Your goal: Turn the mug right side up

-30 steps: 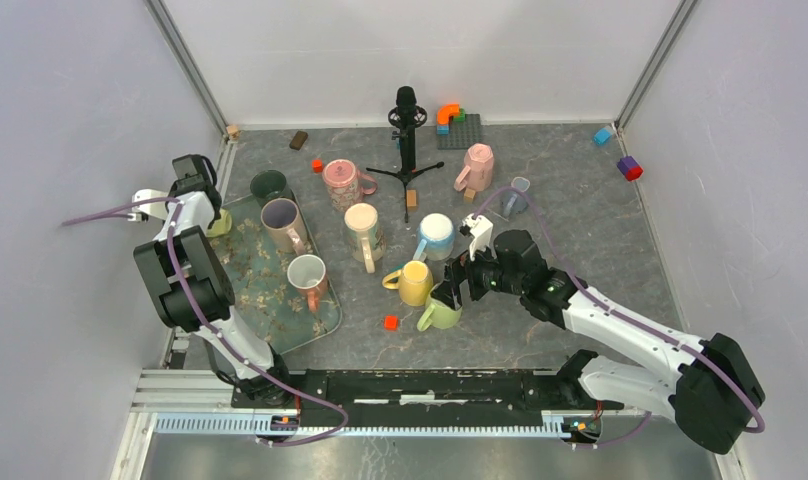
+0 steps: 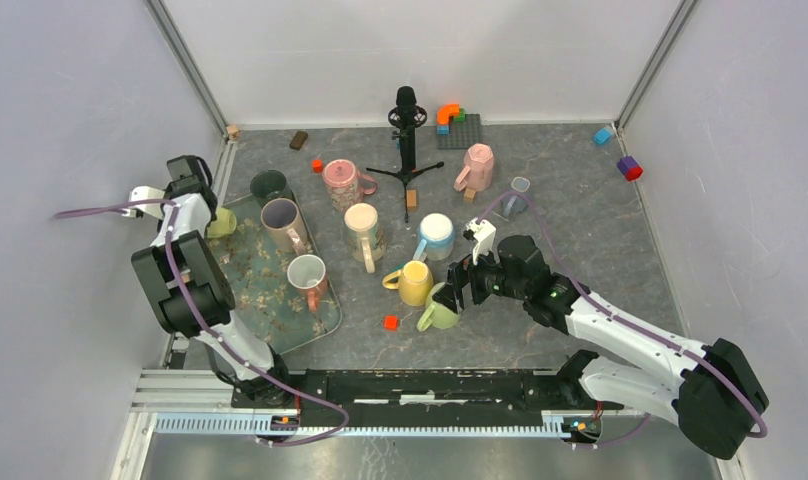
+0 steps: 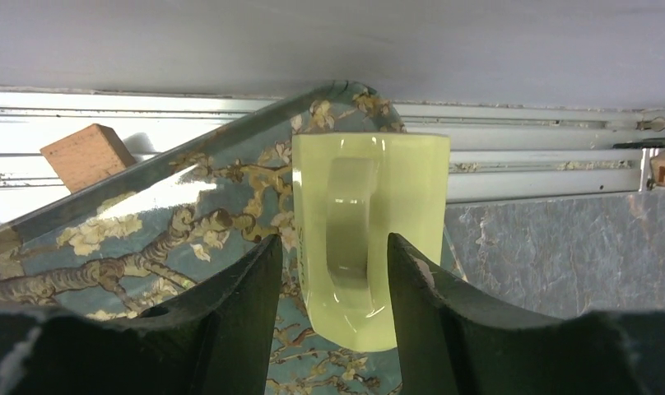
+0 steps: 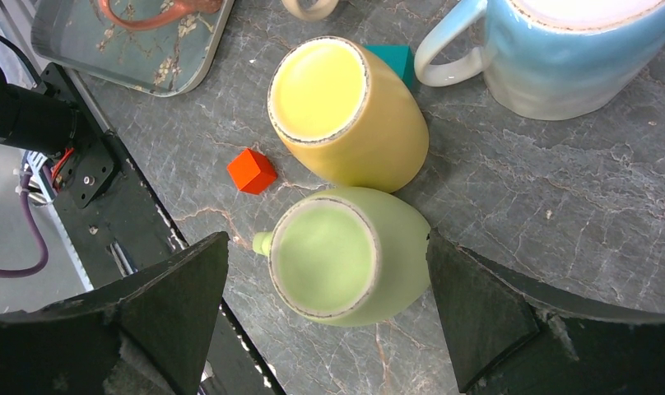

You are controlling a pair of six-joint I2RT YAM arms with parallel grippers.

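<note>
A pale yellow-green mug (image 3: 411,189) lies on its side at the tray's far left corner, handle upward. My open left gripper stands over it, fingertips either side of the handle. A light green mug (image 4: 321,255) lies under my open right gripper, its base facing that wrist camera and its handle mostly hidden. In the right wrist view a yellow mug (image 4: 370,123) lies beside it, base showing.
The tray (image 2: 280,340) holds more mugs. A blue-white mug (image 2: 436,230), other mugs, a black stand (image 2: 407,140) and small blocks occupy the middle. The floor at the right is clearer.
My left arm is a little further left over the tray corner than a second ago. The right arm has barely moved.
</note>
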